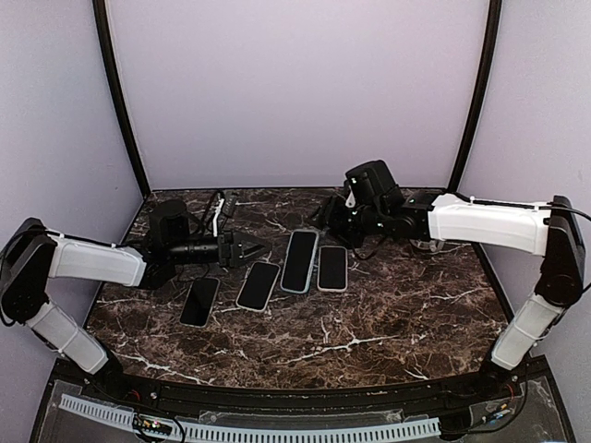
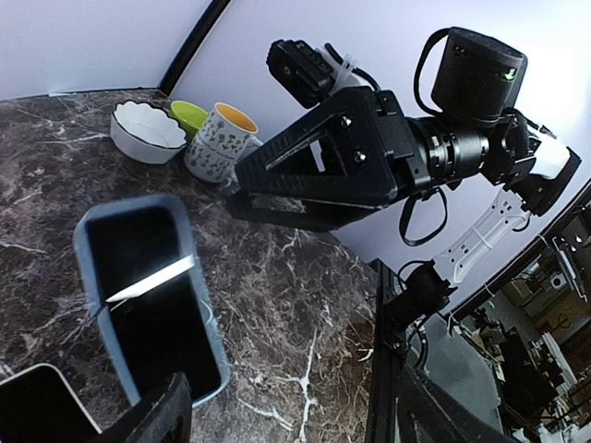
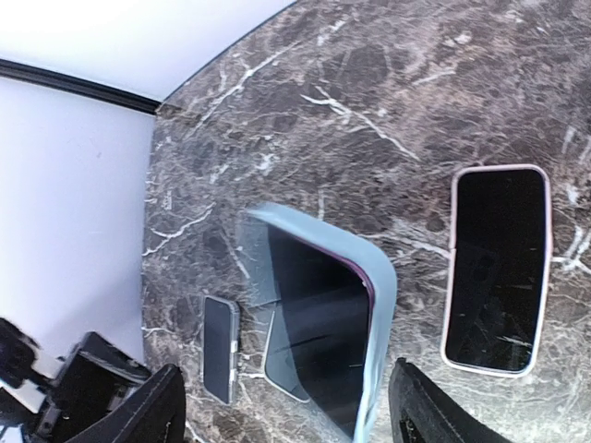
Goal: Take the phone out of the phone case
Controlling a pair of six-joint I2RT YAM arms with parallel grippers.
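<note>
A cased phone [image 1: 299,262] with a pale blue rim is in mid-air near the table's middle, tilted and partly blurred. In the left wrist view the cased phone [image 2: 152,286] shows its black screen, below and apart from my right gripper's black fingers [image 2: 295,175]. My right gripper [image 1: 320,218] is open, its fingers spread wider than the case is thick; the right wrist view has the cased phone [image 3: 319,314] close ahead. To the left of it, my left gripper [image 1: 259,251] stands open and empty. Whether the phone sits fully in its case is hard to tell.
Other phones lie flat: one on the left [image 1: 200,302], one in the middle [image 1: 259,286] and one beside the cased phone [image 1: 332,269]. A white bowl [image 2: 148,131] and a patterned mug [image 2: 220,143] stand at the back. The front and right of the table are clear.
</note>
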